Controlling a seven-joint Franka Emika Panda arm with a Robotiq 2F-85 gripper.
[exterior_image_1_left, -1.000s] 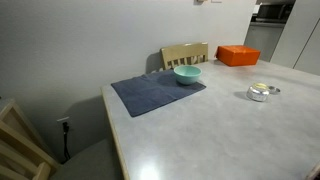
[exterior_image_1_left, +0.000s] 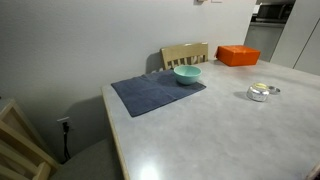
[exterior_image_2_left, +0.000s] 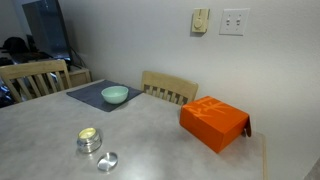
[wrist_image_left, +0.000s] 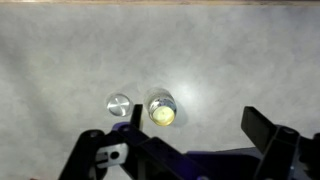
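Observation:
A small silver-and-glass jar (exterior_image_2_left: 89, 140) with something pale yellow in it stands upright on the grey table. Beside it, apart from it, a round silver lid (exterior_image_2_left: 107, 161) lies flat. The wrist view looks down on the jar (wrist_image_left: 162, 109) and the lid (wrist_image_left: 119, 105). My gripper is open above the table, its dark fingers spread wide, with nothing held between them. In that view the jar appears near the left finger. A mint-green bowl (exterior_image_1_left: 187, 74) sits on a dark blue cloth (exterior_image_1_left: 155, 93).
An orange box (exterior_image_1_left: 238, 55) stands at the table's far side, close to the wall. Wooden chairs (exterior_image_2_left: 167, 87) are along the table edges. Much of the grey tabletop (exterior_image_1_left: 190, 130) is bare.

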